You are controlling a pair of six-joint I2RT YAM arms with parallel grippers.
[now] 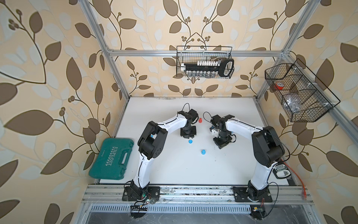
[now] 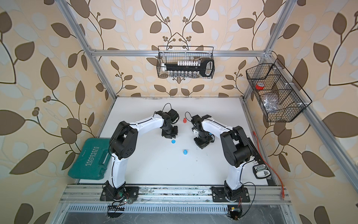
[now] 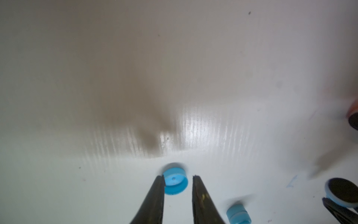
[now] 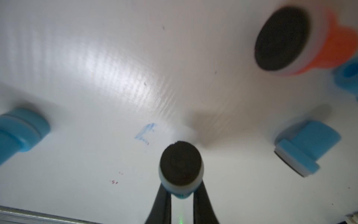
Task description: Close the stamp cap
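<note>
A small blue cap (image 3: 174, 181), its hollow side showing, appears in line with the gap between my left gripper's (image 3: 178, 180) fingertips. A bare strip separates it from the right-hand finger (image 3: 201, 197), so whether it is gripped cannot be told. From above, the blue cap (image 1: 190, 141) appears just in front of the left gripper. My right gripper is shut on a stamp (image 4: 181, 164) with a dark round face turned toward the camera and a bit of blue below its pale rim. The grip itself is mostly hidden behind the stamp.
A blue stamp (image 1: 203, 152) stands on the table between the arms, nearer the front. A red stamp (image 1: 200, 120) is farther back. Another blue stamp (image 4: 305, 147) lies near the right gripper. A green case (image 1: 111, 158) occupies the left edge; the front middle is clear.
</note>
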